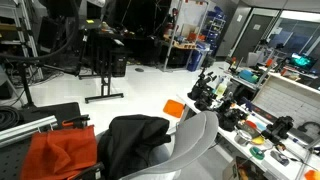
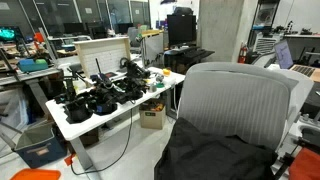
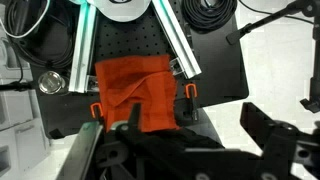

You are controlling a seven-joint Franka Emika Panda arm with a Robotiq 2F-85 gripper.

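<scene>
My gripper is open in the wrist view, its dark fingers wide apart at the bottom of the picture. Beyond them an orange-red cloth lies rumpled on a black tabletop; no contact with it shows. A black cloth appears low between the fingers, partly hidden by them. From the side, the orange cloth is at the table's edge, and the black cloth hangs bunched over a grey chair. The second exterior view shows the black cloth against the chair back.
Metal rails and orange-handled clamps flank the orange cloth. Coiled black cable lies on the tabletop. A cluttered white workbench stands away from the chair, with open floor between the table and the bench.
</scene>
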